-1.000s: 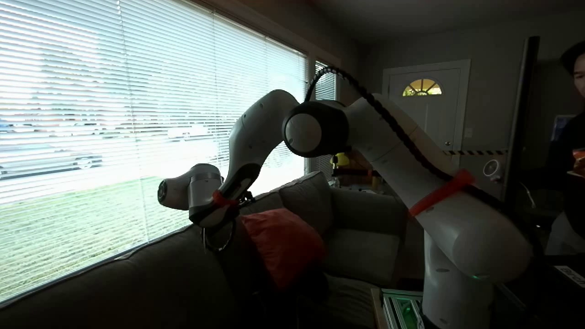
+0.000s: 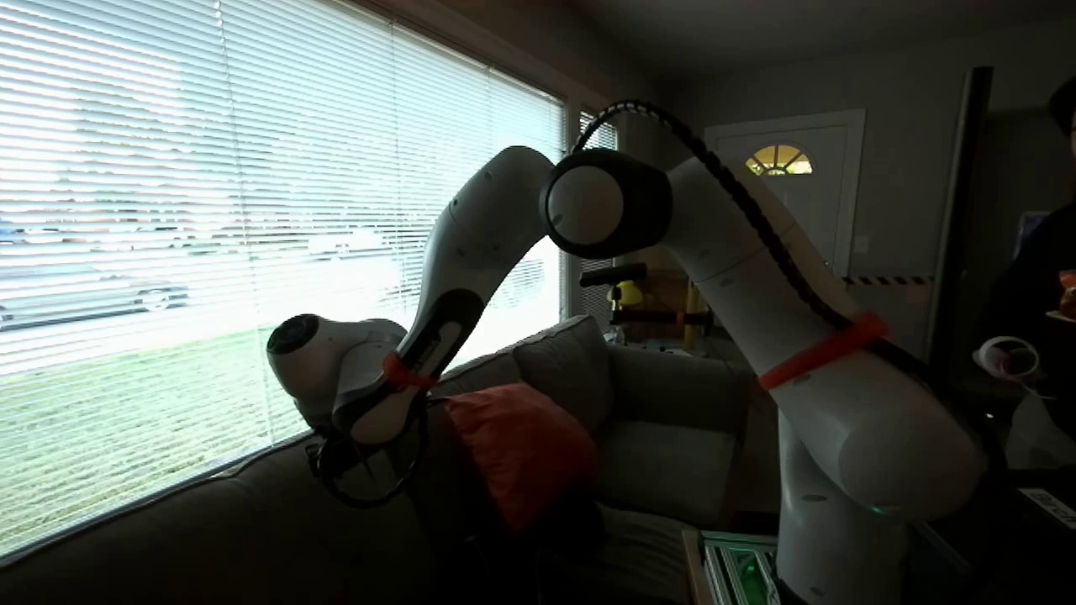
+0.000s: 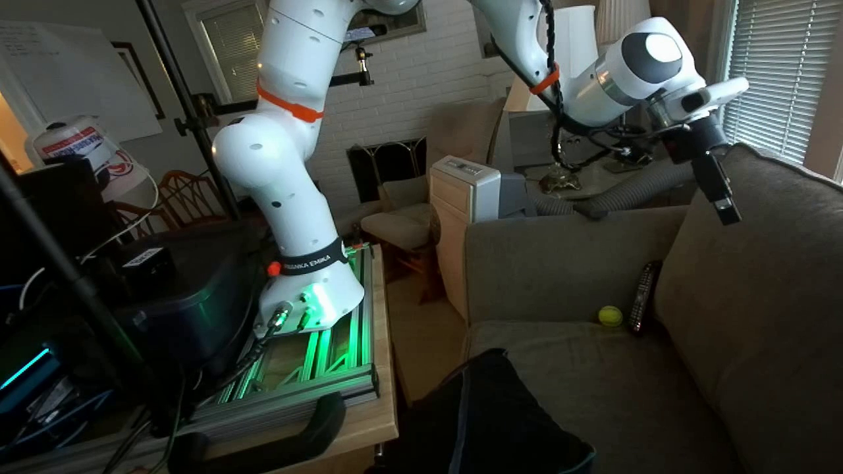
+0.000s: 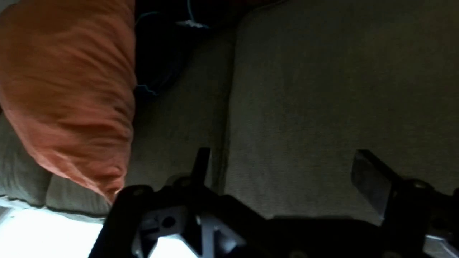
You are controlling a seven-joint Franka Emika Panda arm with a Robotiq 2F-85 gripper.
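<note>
My gripper stands open in the wrist view, its two dark fingers wide apart and only bare couch fabric beyond them. In exterior view 2 the same gripper [image 3: 727, 213] hangs near the couch backrest, pointing down. An orange-red pillow [image 4: 73, 94] fills the left of the wrist view, apart from the fingers; exterior view 1 has this pillow [image 2: 524, 449] leaning on the couch. On the seat in exterior view 2 lie a yellow-green ball [image 3: 610, 316] and a dark remote [image 3: 645, 296], which leans close to the backrest, well below the gripper.
The grey couch [image 3: 569, 261] has a high backrest beside the window blinds [image 2: 272, 222]. A black cushion or bag [image 3: 498, 419] rests at the front of the seat. Much of the seat around the ball is clear. A person [image 2: 1044, 262] stands at the right edge.
The forearm's end has turned and dropped, so the gripper side now points lower and farther left. The elbow has risen slightly and moved right. The person's hand with the white controller has shifted.
</note>
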